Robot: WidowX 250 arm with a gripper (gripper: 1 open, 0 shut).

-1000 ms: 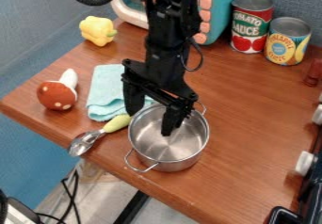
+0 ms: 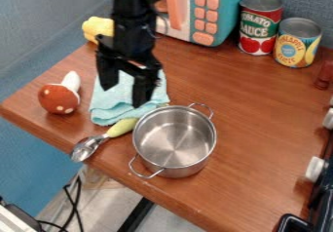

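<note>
My black gripper (image 2: 128,74) hangs over a light blue cloth (image 2: 111,102) on the wooden table, above and behind a steel pot (image 2: 174,142); whether it holds anything is hard to tell. A pale yellow-green handled spoon (image 2: 86,147) lies left of the pot. A red and white toy mushroom (image 2: 58,98) sits at the left. A yellow toy bell pepper (image 2: 95,29) is partly hidden behind the arm.
A turquoise toy microwave (image 2: 205,12), a tomato sauce can (image 2: 258,26) and a second can (image 2: 297,46) stand at the back. A black stove edge (image 2: 310,207) is at the right. The table's middle right is clear.
The gripper has moved back, up and to the left, away from over the pot, uncovering the pot and now partly covering the yellow toy bell pepper.
</note>
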